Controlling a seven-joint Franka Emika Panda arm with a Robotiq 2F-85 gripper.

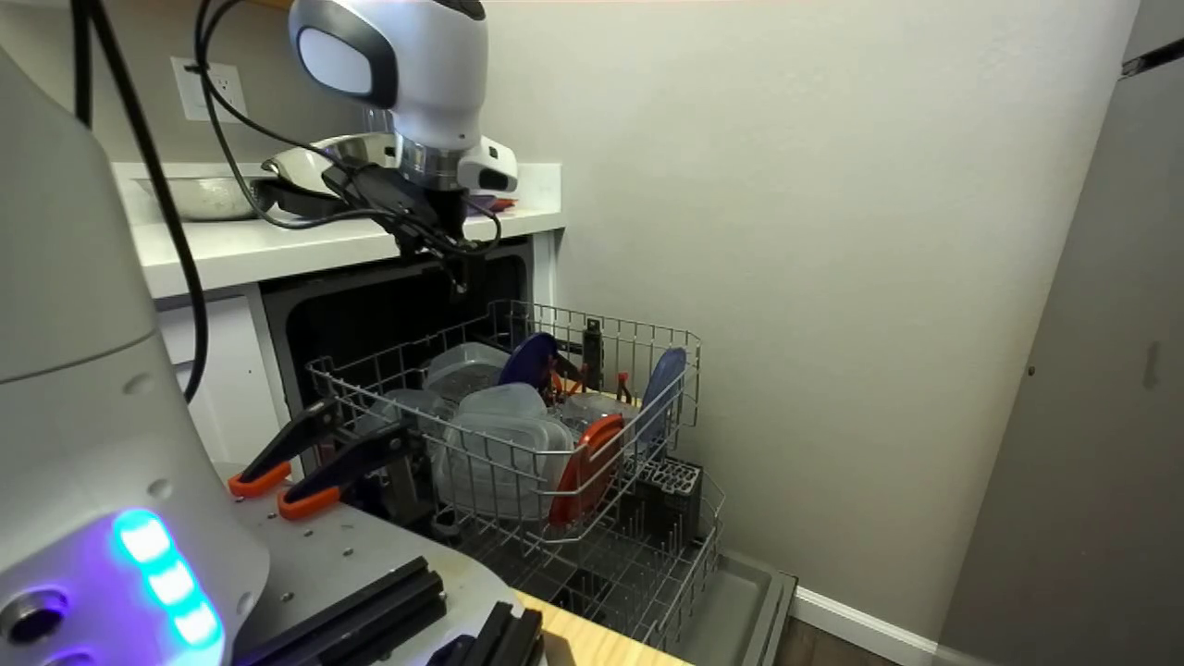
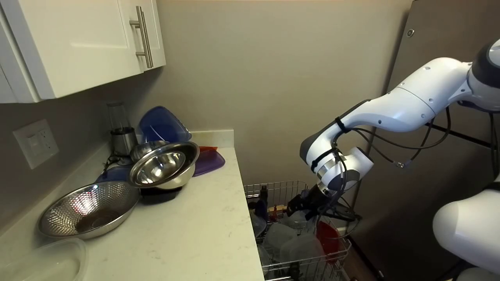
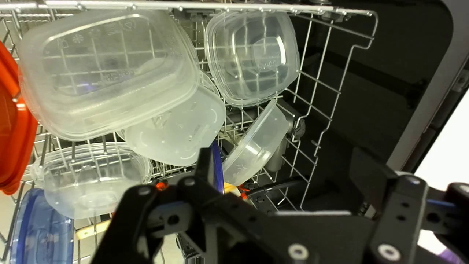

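Over the pulled-out upper dishwasher rack hangs my gripper, its fingers spread wide and nothing between them. Exterior view 1 has the gripper (image 1: pixel 452 272) above the rack's rear part, clear of the dishes. Several clear plastic containers lie in the rack: a large one (image 3: pixel 110 70), a square one (image 3: pixel 253 57) and a tilted one (image 3: pixel 257 145) seen between the fingers. A frosted piece (image 3: pixel 180 127) rests beside the large container. A dark blue lid (image 1: pixel 528 361) and a red-orange lid (image 1: pixel 585 472) stand on edge; a lighter blue lid (image 1: pixel 663 388) leans at the far side.
On the counter (image 2: pixel 211 224) are a steel colander (image 2: pixel 89 210), stacked steel bowls (image 2: pixel 164 166), a blue container (image 2: pixel 164 124) and a purple lid (image 2: pixel 208 161). Bare counter lies toward its front edge. The rack's wire rim (image 1: pixel 622 324) surrounds the dishes.
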